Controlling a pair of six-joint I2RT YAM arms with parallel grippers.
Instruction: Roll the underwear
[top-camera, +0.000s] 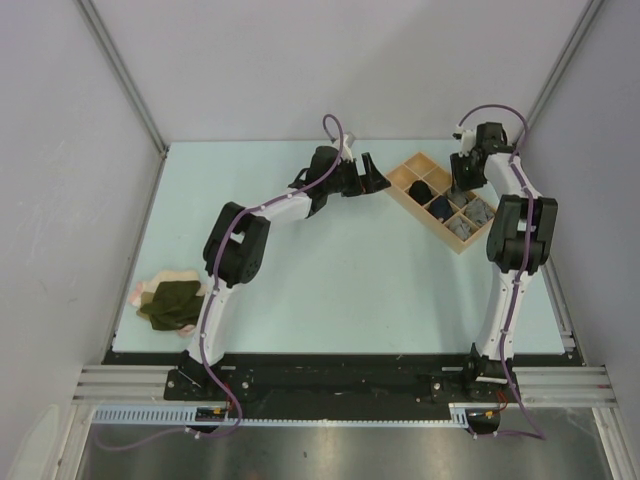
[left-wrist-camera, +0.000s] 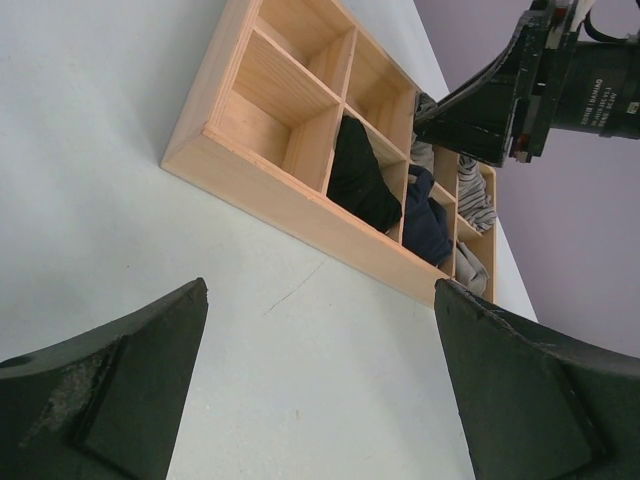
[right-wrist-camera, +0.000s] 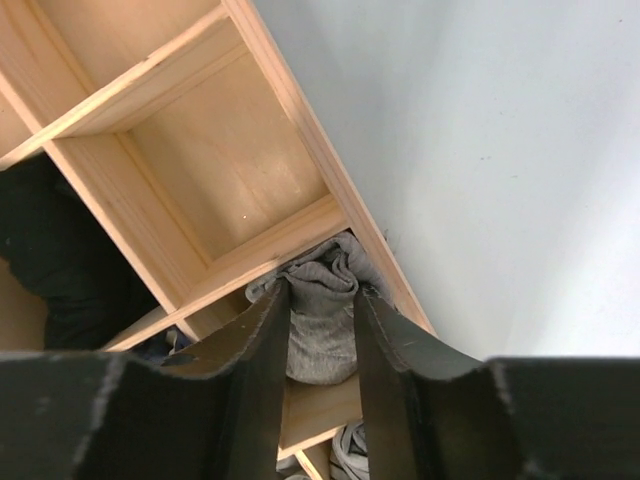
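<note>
My right gripper is down at a grey rolled garment (right-wrist-camera: 325, 355) in a compartment of the wooden organizer (top-camera: 405, 205); its fingers are close together over the cloth, and whether they grip it is unclear. Dark rolled pieces (left-wrist-camera: 360, 175) fill neighbouring compartments, with striped grey ones (left-wrist-camera: 476, 200) beyond. My left gripper (top-camera: 365, 175) stands open and empty just left of the organizer, its two fingers wide apart in the left wrist view. A loose pile of garments, dark green (top-camera: 175, 305) over pale, lies at the table's lower left.
Several compartments (left-wrist-camera: 275, 120) at the organizer's left end are empty. The middle of the white table (top-camera: 330, 290) is clear. Walls border the table at the back and sides.
</note>
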